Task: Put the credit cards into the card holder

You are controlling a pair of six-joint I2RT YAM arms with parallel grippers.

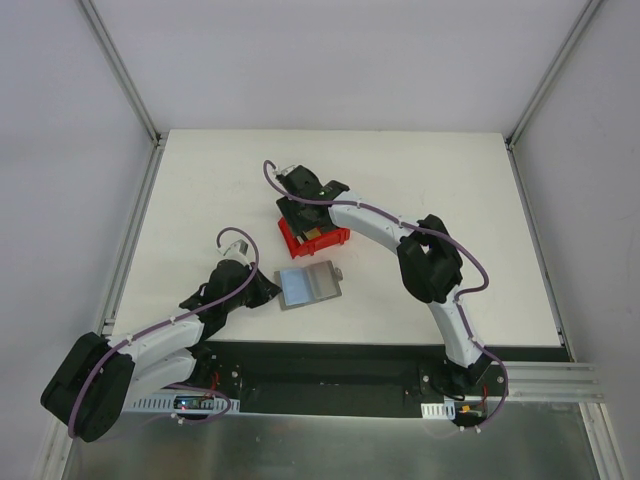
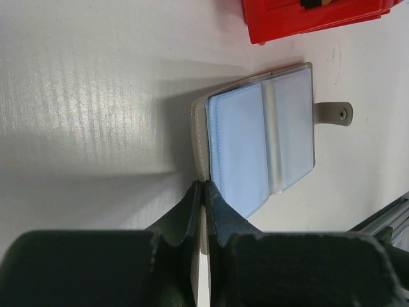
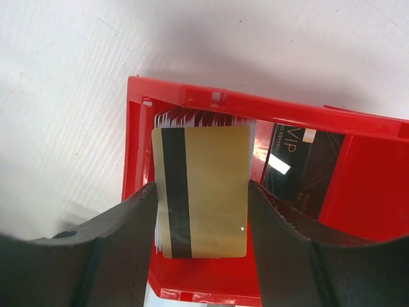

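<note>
A red box [image 3: 134, 128] holds a stack of cards topped by a gold card [image 3: 214, 192] with a black stripe, and a black VIP card [image 3: 300, 173] beside it. My right gripper is over the box, part open, a fingertip at each side of the gold card; whether it grips is unclear. The open card holder [image 2: 236, 147], with clear sleeves and a snap tab, lies below the box. My left gripper is shut at its left edge; I cannot tell whether the edge is between the fingertips.
The white table [image 1: 460, 170] is clear around the box and holder, with free room at the back and right. Frame rails run along its sides.
</note>
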